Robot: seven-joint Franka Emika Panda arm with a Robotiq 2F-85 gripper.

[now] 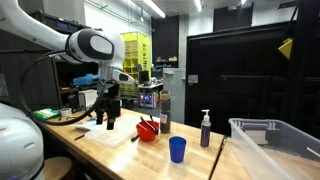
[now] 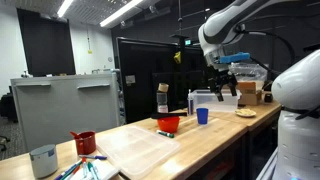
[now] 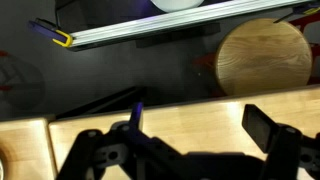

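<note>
My gripper is open, its two dark fingers wide apart with nothing between them. In the wrist view it hangs over the pale wooden table's edge (image 3: 90,128), with dark floor beyond. A red bowl (image 1: 148,131) stands on the table with something dark in or behind it; in the second exterior view this red bowl (image 2: 168,124) is left of the arm. Close by is an upright blue cup (image 1: 177,149), and the same blue cup (image 2: 202,116) appears below and left of the gripper (image 2: 224,91). Both bowl and cup are outside the wrist view.
A pump bottle (image 1: 205,130) and a tall container (image 1: 165,112) stand behind the cup and bowl. At right sits a large grey bin (image 1: 242,135). A white tray (image 2: 135,148), red mug (image 2: 86,144), grey pot (image 2: 43,158) and several markers (image 2: 78,169) occupy the other end.
</note>
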